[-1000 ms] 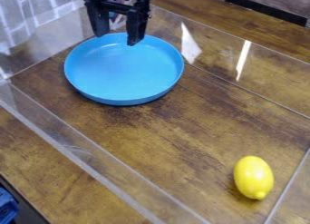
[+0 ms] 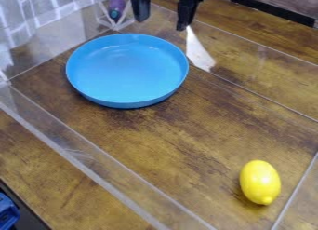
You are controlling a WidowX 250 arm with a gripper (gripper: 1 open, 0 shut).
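The dark gripper (image 2: 163, 10) is at the top edge, above and behind a blue plate (image 2: 126, 75), mostly cut off by the frame; whether it is open or shut I cannot tell. A yellow lemon (image 2: 259, 182) lies at the lower right on the wooden table (image 2: 187, 150). A small purple object (image 2: 115, 8) sits at the top left behind the plate.
Clear plastic edging runs along the left side. A white triangular patch (image 2: 199, 49) shows right of the plate, and a blue object (image 2: 6, 213) lies at the lower left corner. The table's middle and right are clear except for the lemon.
The gripper has risen from over the back of the plate toward the top edge and shifted right. The plate and lemon have not visibly moved.
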